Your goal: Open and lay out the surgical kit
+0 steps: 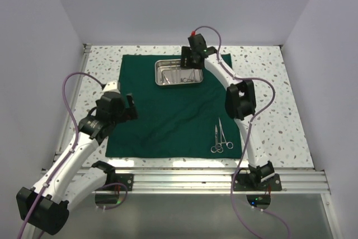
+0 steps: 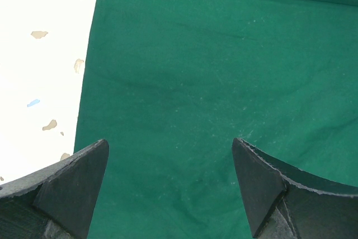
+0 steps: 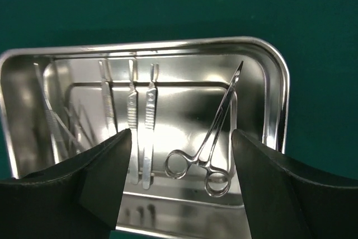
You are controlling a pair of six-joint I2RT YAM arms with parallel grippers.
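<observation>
A steel tray (image 1: 158,73) lies at the back of the green cloth (image 1: 162,121). In the right wrist view it holds a pair of scissor-handled forceps (image 3: 214,132) at the right, several slim scalpel-like handles (image 3: 149,121) in the middle and tweezers (image 3: 53,121) at the left. Over the tray's right part hovers my right gripper, its fingers apart, nothing gripped. Two scissor-handled instruments (image 1: 223,138) lie at the cloth's front right. My left gripper stands open above the cloth's left side, with only cloth below it.
Speckled white table (image 1: 274,110) borders the cloth on both sides. The cloth's middle and front left are bare. Purple cables (image 1: 263,82) loop along both arms.
</observation>
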